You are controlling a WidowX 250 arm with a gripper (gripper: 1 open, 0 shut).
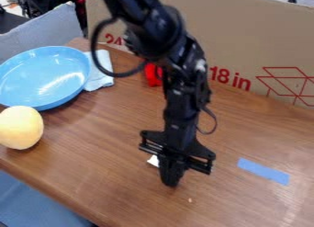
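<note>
My black gripper (171,175) is low over the middle of the wooden table, its fingers closed together. A small white item (153,161) shows just to the left of the fingers, mostly hidden behind the gripper; whether any of it is between them is not visible.
A blue plate (37,76), a yellow rounded object (20,127) and a light cloth (98,74) are on the left. A red object (152,74) is behind the arm, before a cardboard box (258,47). Blue tape (263,172) lies on the right; the front is clear.
</note>
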